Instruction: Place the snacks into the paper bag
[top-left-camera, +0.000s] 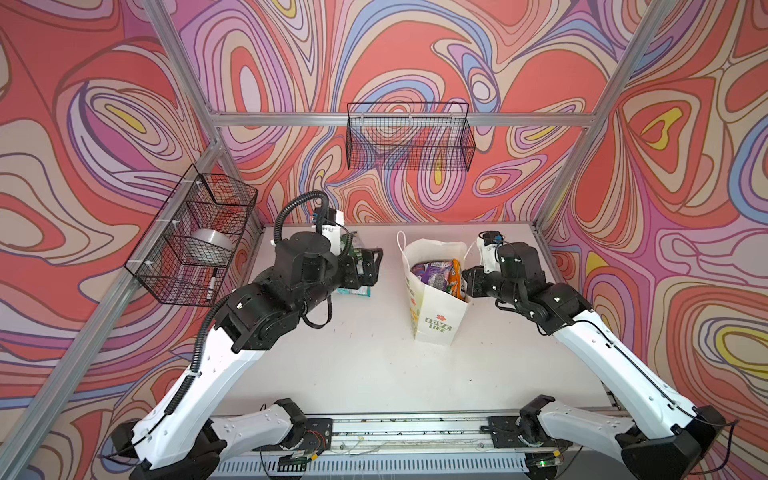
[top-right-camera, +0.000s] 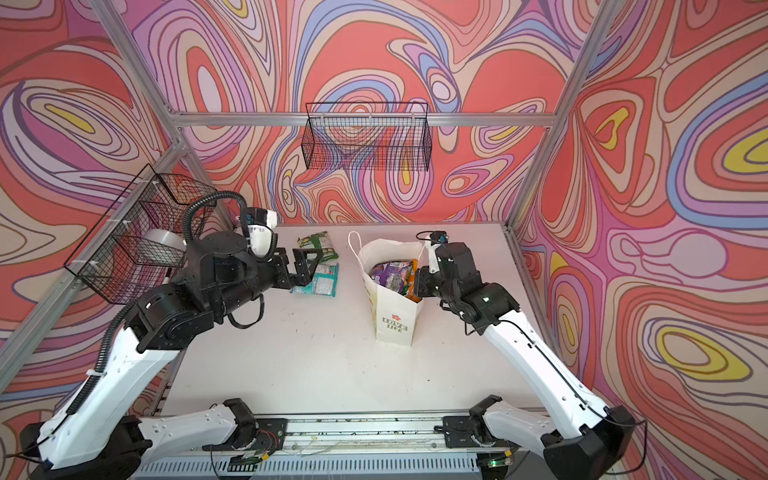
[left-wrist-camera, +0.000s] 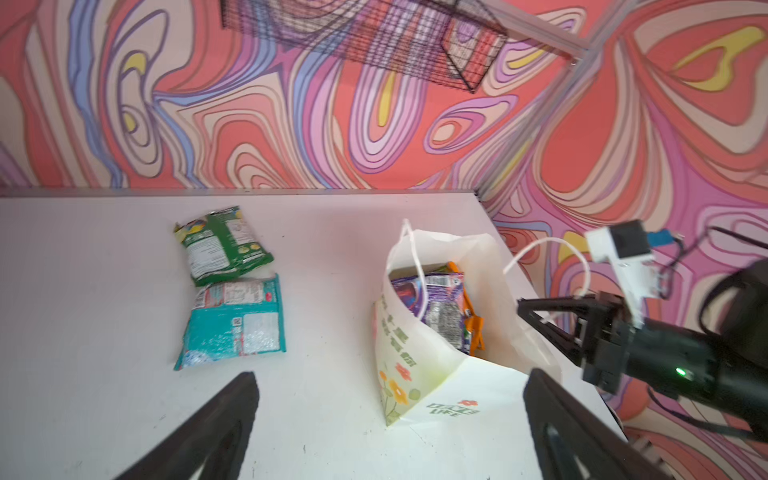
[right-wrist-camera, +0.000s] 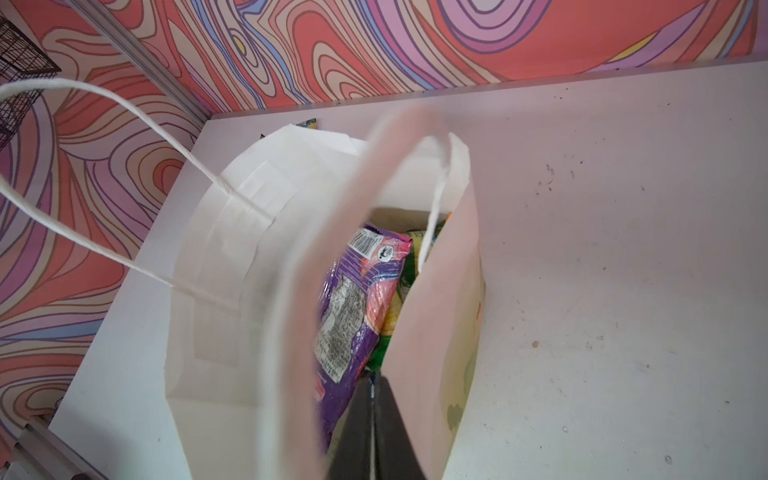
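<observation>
The white paper bag (top-left-camera: 439, 317) stands upright and open at the table's middle right, a purple snack packet (right-wrist-camera: 352, 304) and an orange one (top-left-camera: 455, 280) inside. Two snack packets lie flat on the table to its left: a green one (left-wrist-camera: 222, 245) at the back and a teal one (left-wrist-camera: 233, 318) in front of it. Over the table's left part, clear of the bag, my left gripper is open and empty, its fingers wide apart. My right gripper is shut at the bag's right side, where the bag's rim runs to its fingertips.
A black wire basket (top-left-camera: 409, 142) hangs on the back rail, and another wire basket (top-left-camera: 192, 240) is on the left. The bag's white string handles (left-wrist-camera: 416, 268) rise above its mouth. The table's front area (top-right-camera: 320, 372) is clear.
</observation>
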